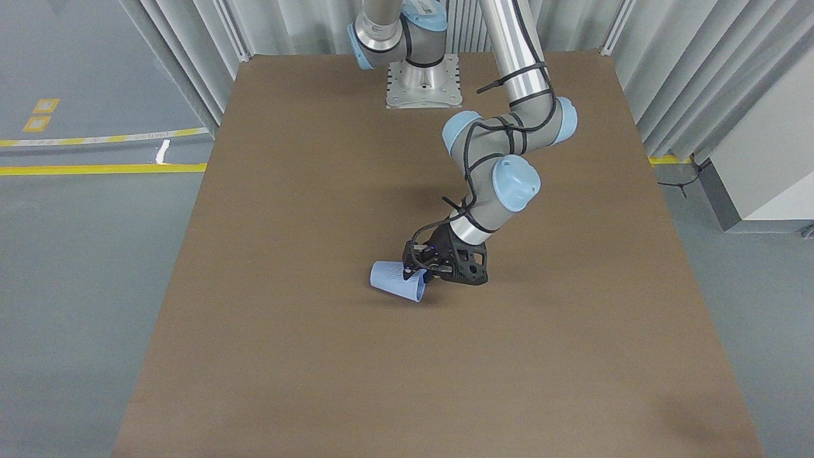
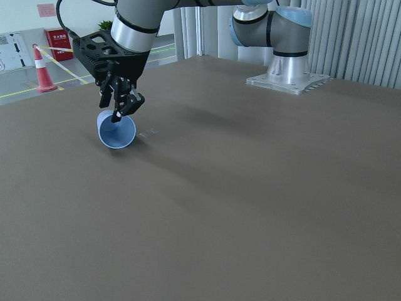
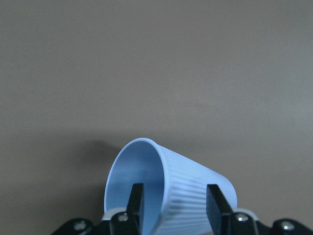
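A pale blue ribbed cup lies on its side on the brown table. My gripper is open at the cup, with one finger in front of or within the cup's open mouth and the other along its ribbed outside, so the wall near the rim sits between them. In the camera left view the gripper is just above the cup; whether it touches is unclear.
The arm's white base plate stands at the back of the table. The rest of the tabletop is clear. A red cone stands on the floor beyond the table.
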